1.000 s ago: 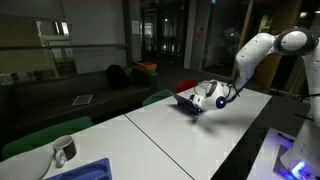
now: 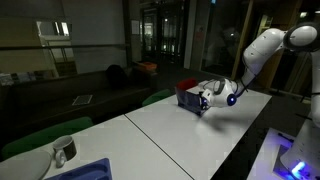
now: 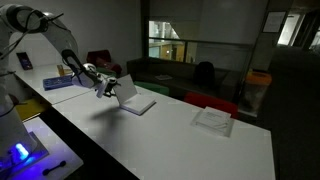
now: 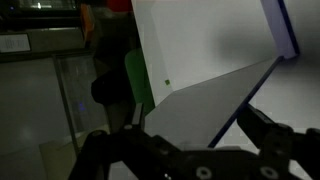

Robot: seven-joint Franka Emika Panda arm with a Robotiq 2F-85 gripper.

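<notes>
A hinged, flat grey-white case stands on the white table, its lid (image 3: 125, 90) raised steeply above its base (image 3: 139, 104). From the other side, in exterior view 1, the lid (image 2: 188, 100) looks dark. My gripper (image 3: 101, 92) is low over the table, right beside the lid. In the wrist view the lid (image 4: 195, 105) runs up between the two spread fingers of my gripper, and the pale inside of the base (image 4: 210, 40) lies beyond. The fingers look apart; whether one touches the lid cannot be told.
A grey mug (image 2: 65, 149), a white plate (image 2: 25, 165) and a blue tray (image 2: 80, 171) sit at the near left of the table. A white flat item (image 3: 212, 122) lies farther along. Chairs line the back edge; the middle is clear.
The lid has swung up from a lower tilt to a steeper stand. My gripper has moved rightward with it in exterior view 1. The mug, plate and tray have stayed put.
</notes>
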